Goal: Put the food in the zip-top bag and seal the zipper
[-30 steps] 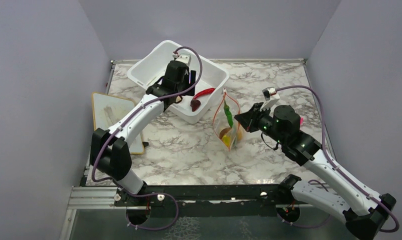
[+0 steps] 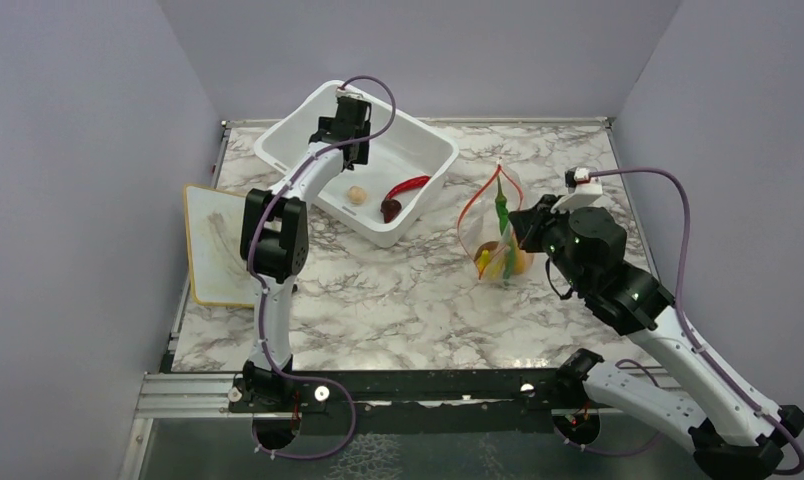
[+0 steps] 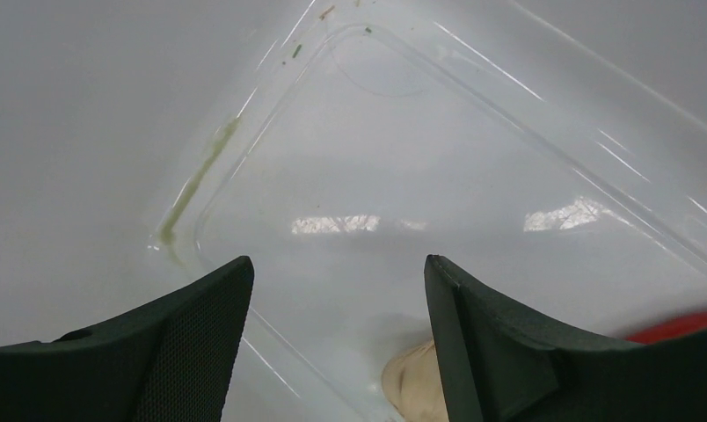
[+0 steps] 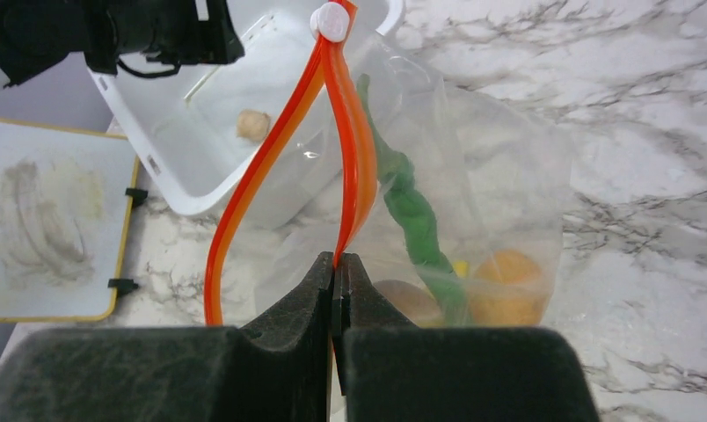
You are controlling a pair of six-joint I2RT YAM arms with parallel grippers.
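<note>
My left gripper hangs open inside the white tub (image 2: 440,150), nothing between its fingers. Below it a pale round item (image 3: 411,384) lies partly hidden by a finger, with a red chili (image 2: 408,186) and a dark red item (image 2: 390,208) nearby. My right gripper is shut on the red zipper edge of the clear bag (image 4: 508,158). The bag stands open right of the tub, holding a long green pepper (image 4: 403,198), something yellow and an orange round item (image 4: 504,299).
A yellow-rimmed board (image 2: 213,260) lies at the left. The marble table (image 2: 378,310) is clear at the front centre. Grey walls border the sides and back.
My left gripper has moved back and left, farther into the tub. My right gripper has moved rightward, and the bag with it, away from the tub.
</note>
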